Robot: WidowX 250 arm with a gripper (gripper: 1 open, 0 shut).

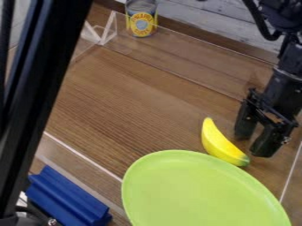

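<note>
A yellow toy banana [218, 143] stands out on the wooden surface, just above a large light-green oval plate [200, 196]. My black gripper [257, 135] is low at the right, just right of the banana, open, with its fingers pointing down toward the wood. Whether its fingertips touch the surface is hard to tell.
A can with a yellow label [140, 19] stands at the back near the white wall. A blue ridged object [65, 199] lies at the lower left, beside a black frame [35, 71]. The middle and left of the wooden surface [130, 97] are clear.
</note>
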